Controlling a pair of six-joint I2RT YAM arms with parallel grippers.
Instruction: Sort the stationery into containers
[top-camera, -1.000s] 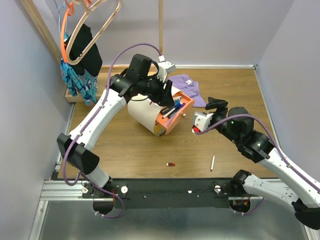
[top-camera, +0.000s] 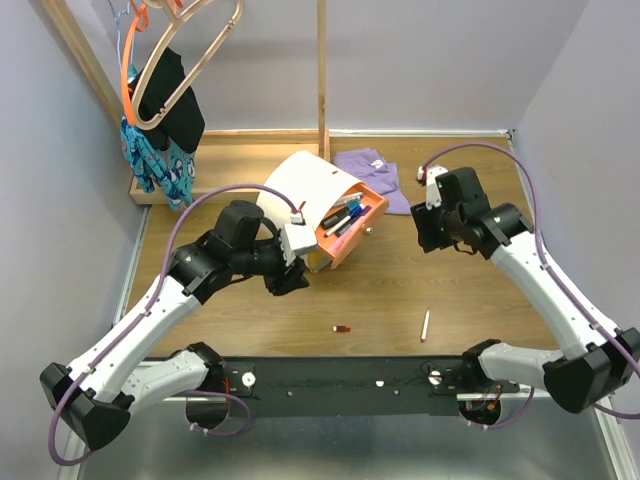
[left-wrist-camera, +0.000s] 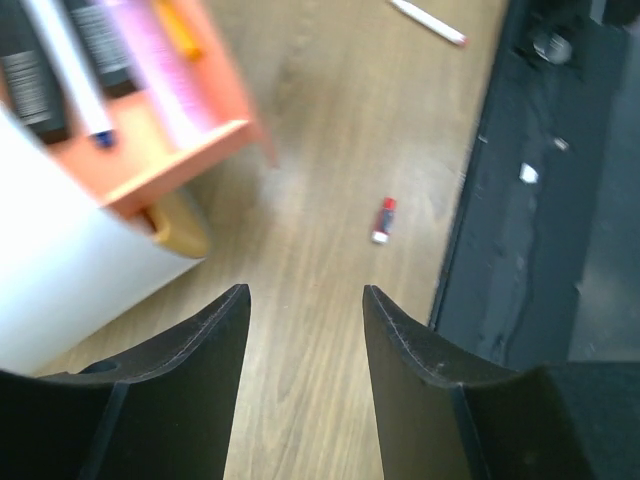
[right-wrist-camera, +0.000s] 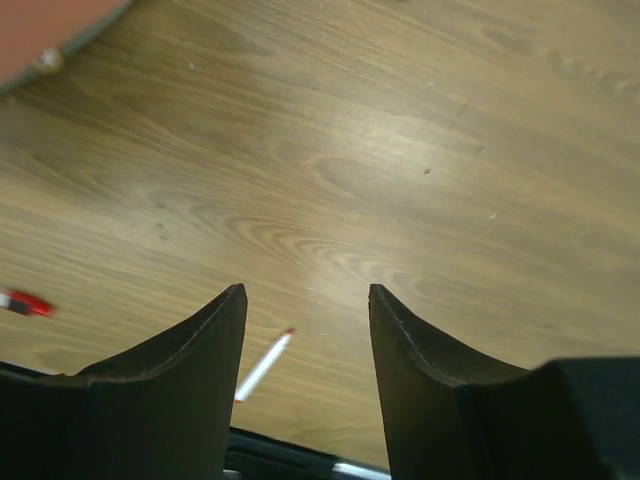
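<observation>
A white round-backed container with an open orange drawer (top-camera: 334, 256) stands at the table's centre, several pens and markers lying in the drawer. In the left wrist view, the drawer (left-wrist-camera: 222, 139) shows at the upper left. A short red piece (top-camera: 342, 329) and a slim white pen (top-camera: 425, 325) lie on the wood near the front edge. My left gripper is open beside the container, nothing between its fingers; beyond them lies the red piece (left-wrist-camera: 385, 220). Over the right side, my right gripper is open and empty, the white pen (right-wrist-camera: 265, 366) low in its view.
A folded purple cloth (top-camera: 372, 178) lies behind the drawer. At the back left, clothes (top-camera: 160, 165) hang from a wooden hanger by a wooden shelf (top-camera: 255, 160). The open drawer, the red piece and the white pen lie between the two arms.
The left arm has come from over the drawer toward the front, beside the container. My right gripper has swung round to point toward the front. The red piece and white pen have stayed put.
</observation>
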